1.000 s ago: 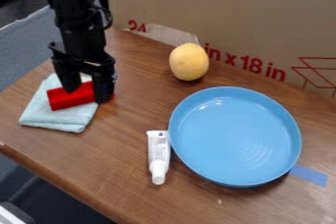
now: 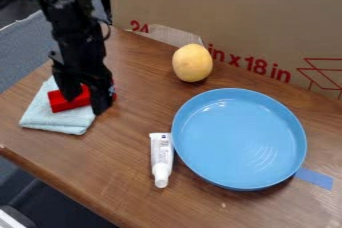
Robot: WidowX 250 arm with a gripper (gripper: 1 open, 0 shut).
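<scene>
A red block (image 2: 70, 100) lies on a folded pale blue cloth (image 2: 56, 120) at the left of the table. Directly over the block, low down, is my black gripper (image 2: 88, 86), which is open; its fingers partly hide the block, and I cannot see clearly whether they touch it.
A blue plate (image 2: 241, 142) takes up the right of the table, with a white tube (image 2: 160, 157) beside it. A yellow round object (image 2: 193, 63) stands near the cardboard box (image 2: 267, 27) at the back. Bare wood lies in the middle and front left.
The gripper has shifted slightly and now sits lower over the red block than a second ago. The objects on the table look unmoved.
</scene>
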